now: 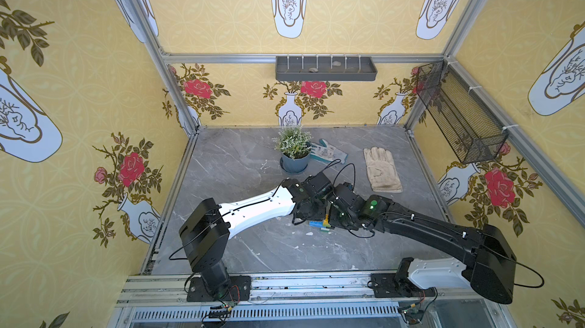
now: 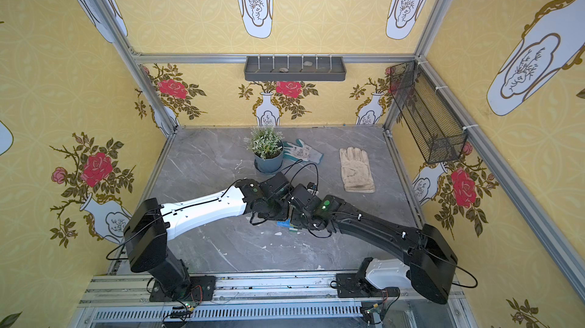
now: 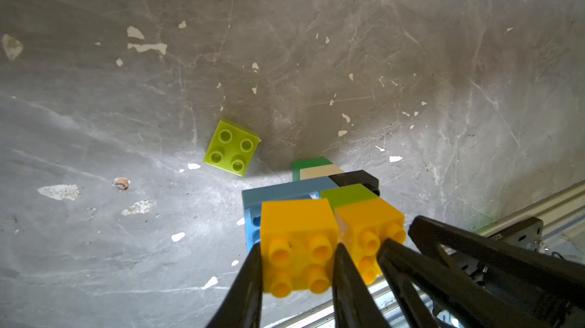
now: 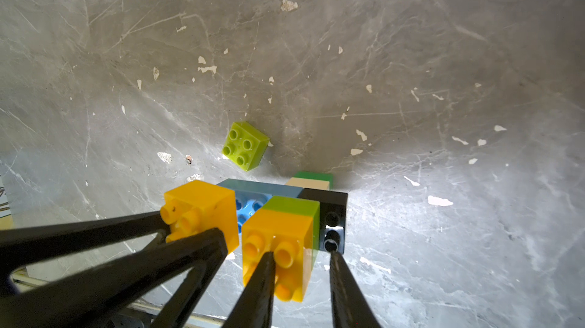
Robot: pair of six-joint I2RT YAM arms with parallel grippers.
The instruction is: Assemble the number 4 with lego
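My left gripper is shut on a yellow brick (image 3: 297, 221), studs facing the camera, above a blue piece (image 3: 249, 200). Beside it stands a group of black (image 4: 332, 218), lime and green and cream bricks, topped by a second yellow brick (image 4: 274, 227). My right gripper is part open at that second yellow brick, which sits partly in the gap between its fingertips in the right wrist view. A loose lime 2x2 brick (image 3: 231, 148) lies on the table, apart from the group.
The plant pot (image 1: 295, 160), a teal-grey glove (image 1: 329, 152) and a beige glove (image 1: 382, 169) lie toward the back. Bare table surrounds the bricks at left and front. A mesh basket (image 1: 460, 111) hangs on the right wall.
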